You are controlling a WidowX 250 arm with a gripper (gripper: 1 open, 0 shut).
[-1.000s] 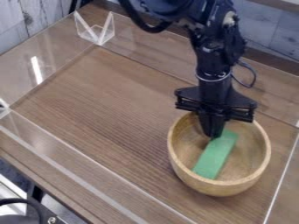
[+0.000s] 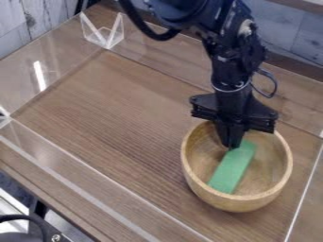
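Observation:
A round tan wooden bowl [image 2: 206,180] sits at the lower right of the tabletop, holding a green elongated block [image 2: 232,170] lying lengthwise. The black robot gripper [image 2: 233,142] reaches down from the top, its tips inside the back rim of the bowl, at the upper end of the green block. Whether it is open or shut on the block cannot be made out.
The wooden table [image 2: 101,132] is clear to the left. A clear plastic V-shaped piece [image 2: 104,30] stands at the back left. A grey wall runs along the back right.
The arm has shifted very slightly. The bowl and green block look almost unchanged.

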